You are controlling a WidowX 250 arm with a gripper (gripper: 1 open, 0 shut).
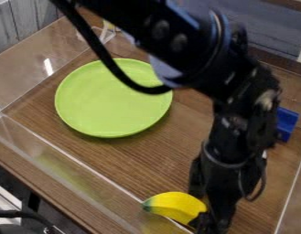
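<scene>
A yellow banana (171, 206) lies near the front edge at the bottom centre, its right part hidden behind my black gripper (214, 203). The gripper is low over that end of the banana; whether its fingers are open or shut on it cannot be made out.
A green plate (110, 101) sits on the wooden surface at the upper left. A blue object (285, 123) is at the right, partly behind the arm. Clear walls edge the left and front. Bare wood lies left of the banana.
</scene>
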